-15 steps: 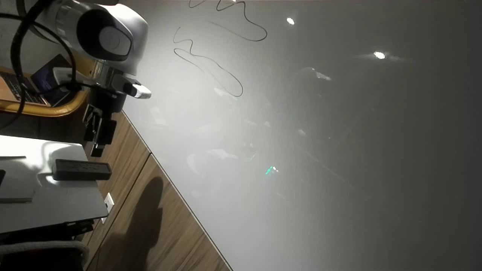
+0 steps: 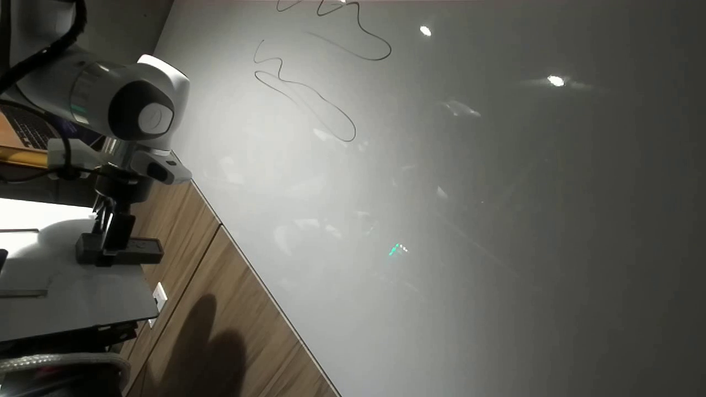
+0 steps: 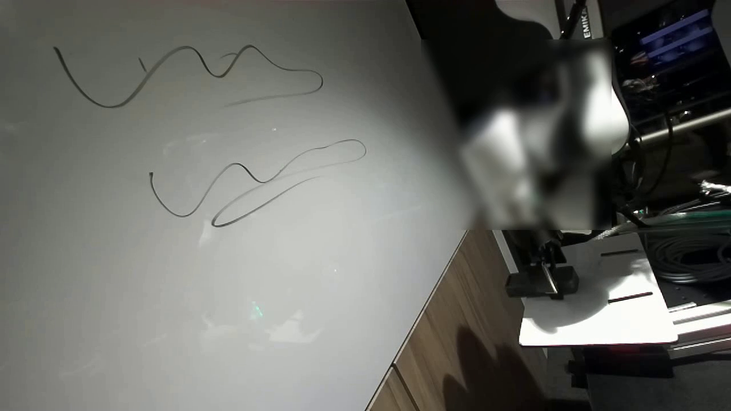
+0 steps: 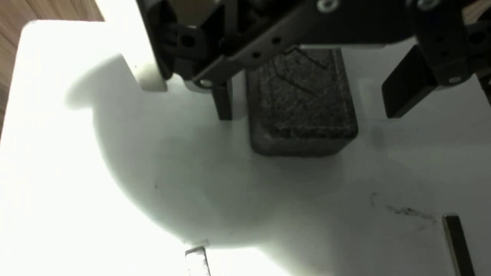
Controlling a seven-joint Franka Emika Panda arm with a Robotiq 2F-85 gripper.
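Observation:
A dark grey felt block, looking like a board eraser (image 4: 303, 101), lies on the small white table (image 2: 99, 298). My gripper is lowered over it, open, with one finger (image 4: 223, 103) close by the block's left side and the other finger (image 4: 405, 87) off to its right across a wider gap. In exterior view 1 the fingers (image 2: 116, 231) come down around the eraser (image 2: 146, 249) near its middle. Exterior view 2 has the eraser (image 3: 524, 283) at the table's edge; the arm above it is blurred. Wavy black marker lines (image 3: 181, 216) run over the whiteboard (image 3: 205, 274).
Wood panelling (image 2: 198, 264) runs below the whiteboard, beside the table. A socket (image 2: 159, 296) sits on the panel near the table's corner. Thin dark strips (image 4: 458, 243) lie on the table. Coiled cables (image 3: 689, 260) are off to the side.
My gripper has come down and to the left in exterior view 1, from above the eraser to around it. The eraser and the marker lines stand where they were.

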